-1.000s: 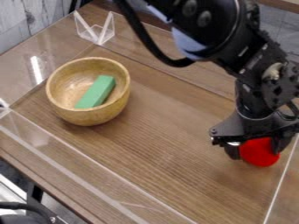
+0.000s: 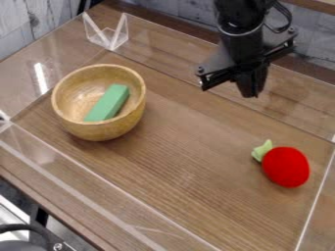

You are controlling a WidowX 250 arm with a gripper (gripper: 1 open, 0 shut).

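Observation:
My black gripper (image 2: 244, 72) hangs high over the back right of the wooden table, well away from the objects, with nothing visible in it; whether its fingers are fully closed is hard to see, but they look shut. A red round object with a pale green top (image 2: 285, 169) lies at the right front. A wooden bowl (image 2: 124, 125) on the left holds a green block (image 2: 106, 103).
A small clear wire-like holder (image 2: 109, 31) stands at the back left. The middle and front of the table (image 2: 170, 186) are otherwise bare. A grey wall runs along the back left.
My gripper has risen away from the red object toward the back of the table, uncovering it. The red object stays at the right front.

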